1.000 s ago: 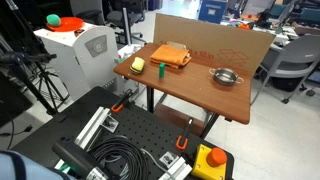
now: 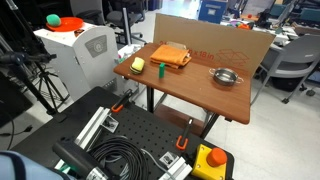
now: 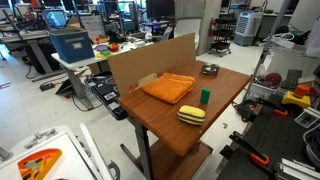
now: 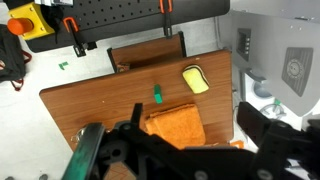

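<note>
On the brown wooden table lies a folded orange cloth, near the cardboard panel. A yellow sponge-like block sits near the table's end, apart from the cloth. Between the cloth and the table's near edge stands a small green object. The metal pot rests toward the other end of the table. In the wrist view, my gripper is open above the table, its dark fingers spread on either side of the orange cloth. Nothing shows held between them.
A cardboard panel stands along the table's far side. In front of the table is a black base with coiled cables and a yellow box with a red button. Bare wood surrounds the pot.
</note>
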